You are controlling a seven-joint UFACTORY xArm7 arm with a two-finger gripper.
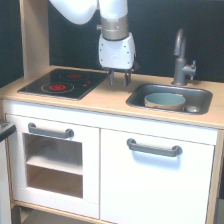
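Observation:
My gripper (119,77) points down above the wooden countertop (105,98), between the stove and the sink. Its two dark fingers stand apart, and nothing shows between them. Whether the fingertips touch the counter cannot be told from this angle. A greenish pan or bowl (165,102) with a light rim sits in the grey sink (203,98), to the right of the gripper and apart from it.
A dark faucet (180,60) rises behind the sink. The black stovetop (62,83) with reddish rings lies left. Below are a shut white door with a window (55,180) and a shut white cabinet door (150,180), each with a grey handle. A white panel (4,175) stands at the left edge.

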